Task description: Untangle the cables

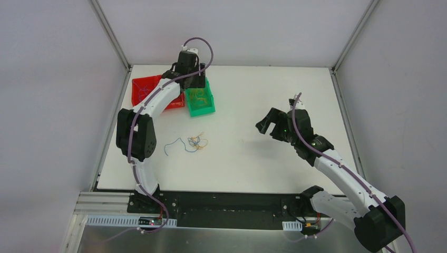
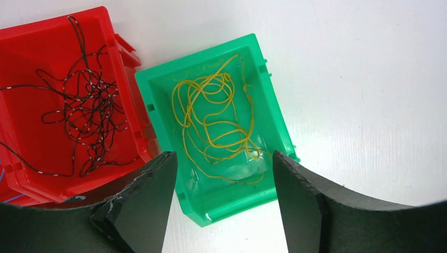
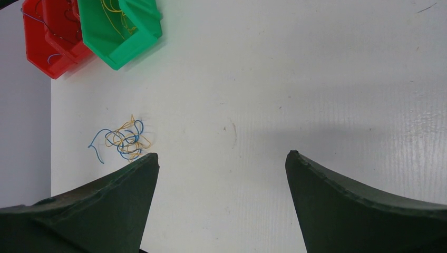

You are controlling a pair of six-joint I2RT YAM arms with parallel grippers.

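Note:
A tangle of blue and orange cable (image 1: 197, 142) (image 3: 126, 139) lies on the table below the bins, a blue strand trailing left. My left gripper hangs open over the green bin (image 2: 266, 105), which holds a loose yellow cable (image 2: 240, 134); nothing shows held between the fingers. The red bin (image 2: 31, 147) beside it holds black cable (image 2: 89, 105), and the other red bin some blue. My right gripper stands open over the table's right side, with nothing between its fingers.
The middle and right of the table (image 1: 248, 163) are clear. Walls border the table at left, right and back. The three bins stand close together at the back left.

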